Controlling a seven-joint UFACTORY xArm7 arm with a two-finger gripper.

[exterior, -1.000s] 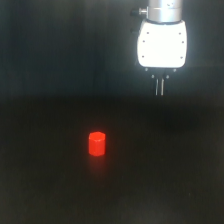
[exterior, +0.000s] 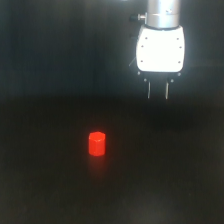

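Observation:
A small red block (exterior: 97, 144) with an angular top stands on the dark table, left of the middle of the camera view. My gripper (exterior: 158, 97) hangs from the white arm at the upper right, higher in the view than the block and to its right. Its two thin fingers (exterior: 149, 90) point down and stand apart, with nothing between them. The gripper is open and well clear of the block.
The black tabletop (exterior: 150, 170) is bare around the block. A dark backdrop (exterior: 60, 50) rises behind it. No other objects or obstacles show.
The fingers stood close together a second ago and have spread apart. My arm has shifted slightly left and down in the view. The red block has stayed where it was.

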